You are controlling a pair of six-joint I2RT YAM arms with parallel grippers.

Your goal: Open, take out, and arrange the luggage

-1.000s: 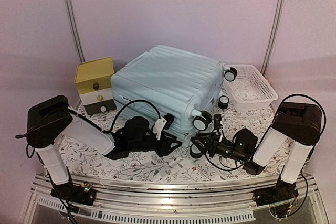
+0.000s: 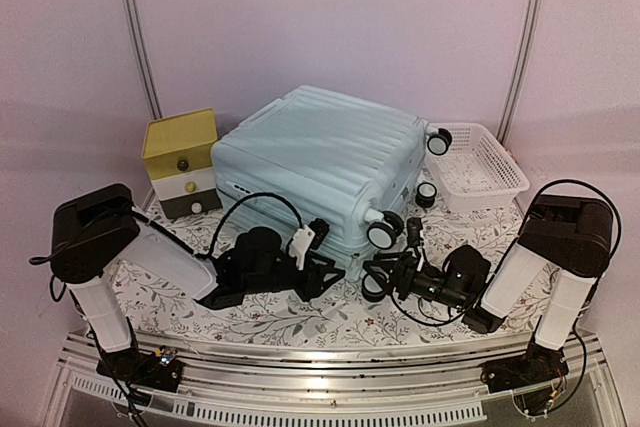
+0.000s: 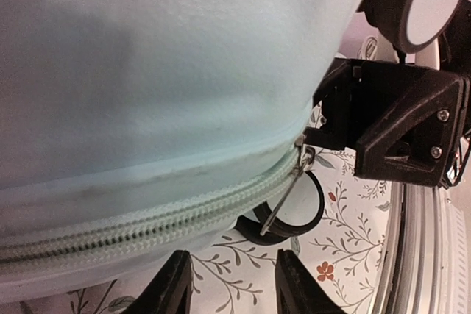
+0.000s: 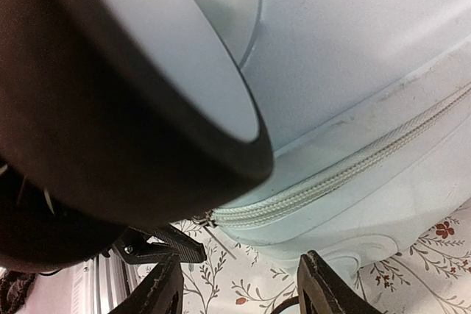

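Note:
The pale blue suitcase [image 2: 310,157] lies flat, wheels toward the right. Its zipper [image 3: 140,226] runs along the side to a metal pull [image 3: 302,158] at the front corner, beside a large wheel [image 2: 383,232]. My left gripper [image 2: 325,282] is at the front of that corner, fingers apart below the zipper in the left wrist view, nothing seen between them. My right gripper [image 2: 385,272] is under the front wheel at the corner; in the right wrist view its fingers stand apart below the zipper, with nothing seen between them.
A white basket [image 2: 480,172] stands back right, a three-tier yellow, white and dark drawer box [image 2: 180,142] back left. The table's front rail [image 2: 330,352] is close to both arms. Patterned table shows in front.
My left arm has shifted very slightly at the front of the suitcase. The suitcase and right arm look unchanged.

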